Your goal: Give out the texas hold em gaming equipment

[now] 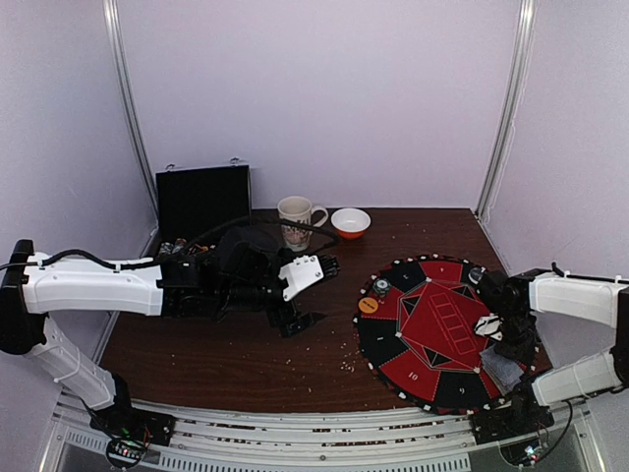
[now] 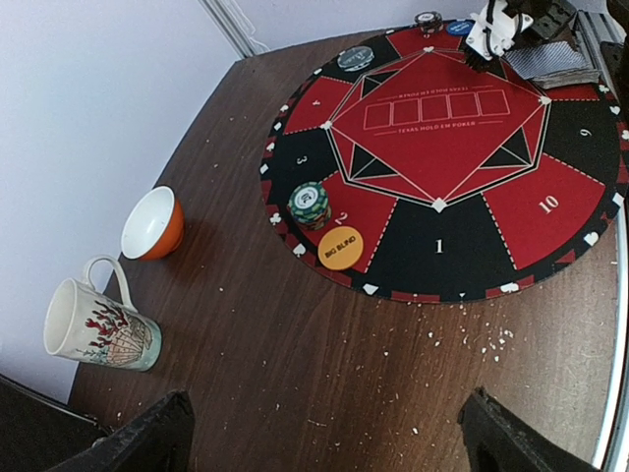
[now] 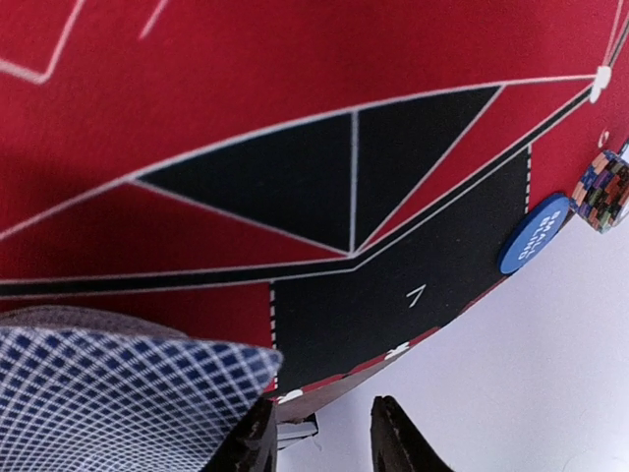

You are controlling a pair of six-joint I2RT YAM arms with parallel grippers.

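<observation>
A red and black poker mat [image 1: 428,320] covers the table's right side. The patterned card deck [image 1: 502,366] lies at its lower right, and in the right wrist view the cards [image 3: 118,403] loom large beside one finger. My right gripper is lowered at the deck, its fingers part-way apart; no object shows clearly between the tips. Chip stack [image 2: 309,203] and orange Big Blind disc [image 2: 341,248] sit by sector 2. The blue Small Blind disc [image 3: 534,233] lies beside a chip stack [image 3: 601,190]. My left gripper hangs open and empty over bare table.
An open black case [image 1: 203,202] stands at the back left, with a mug [image 1: 297,221] and a white and orange bowl [image 1: 351,222] beside it. A grey disc [image 2: 355,58] rests on the mat. Bare wood is clear at the front left.
</observation>
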